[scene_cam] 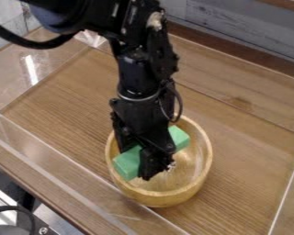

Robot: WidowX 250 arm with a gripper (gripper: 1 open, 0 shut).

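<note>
A round tan wooden bowl (175,187) sits near the front of the wooden table, with a green block (129,162) inside it. My black gripper (144,158) reaches down into the bowl over the block, hiding much of it; green shows on both sides of the fingers. Whether the fingers hold the block is hidden.
The table (235,119) is clear to the right and at the back left, with a pale wall behind it. The table's left edge runs beside the bowl, with cables below it at the bottom left.
</note>
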